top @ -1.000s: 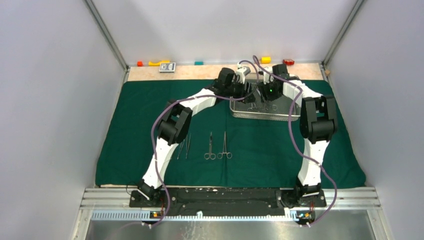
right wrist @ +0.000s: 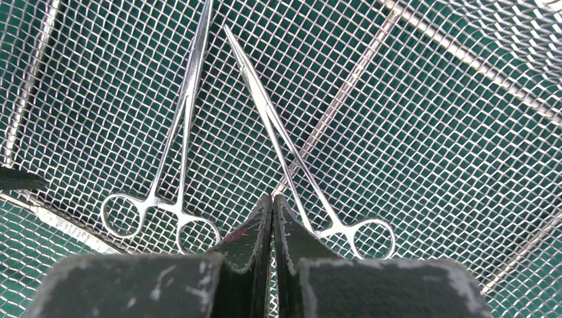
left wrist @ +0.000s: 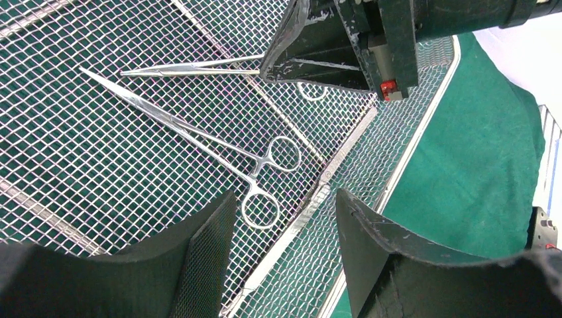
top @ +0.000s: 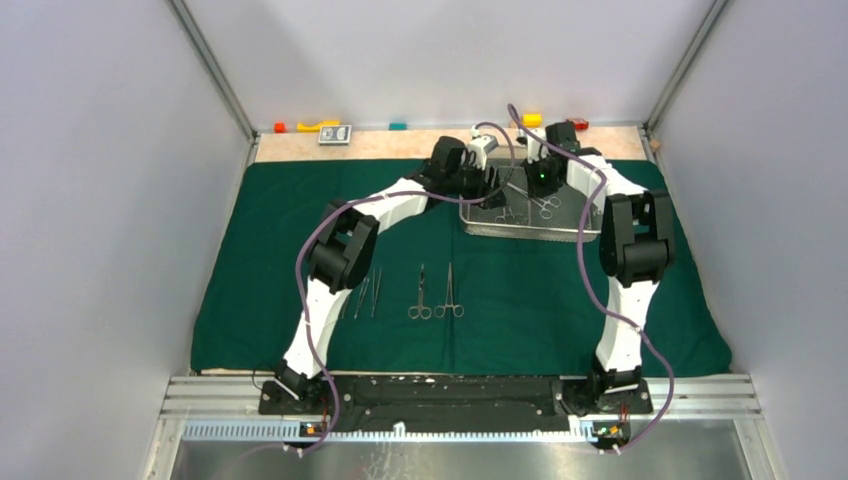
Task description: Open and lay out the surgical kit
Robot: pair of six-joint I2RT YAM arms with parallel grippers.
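Two ringed clamps lie on the mesh floor of the metal basket (top: 535, 234). In the right wrist view the nearer clamp (right wrist: 268, 109) slants down to the right. One of its rings is partly covered by my right gripper. That gripper's fingertips meet with nothing between them, and the clamp lies outside them. The other clamp rests to the left; the left wrist view shows this same clamp (left wrist: 173, 122) in full. My left gripper stands open over the basket near its rings, holding nothing.
On the green cloth (top: 530, 310), scissors (top: 420, 300), another clamp (top: 449, 298) and tweezers (top: 376, 292) are laid in a row. The cloth right of them is bare. Both arms reach into the basket close together. Small coloured items and a box (top: 335, 134) line the back ledge.
The right gripper has gone from open around the clamp's shanks to fully shut, and has lifted slightly. Its fingers missed the clamp as they closed, and it is still lying in the basket. That clamp has swung askew. My left gripper is nearly still.
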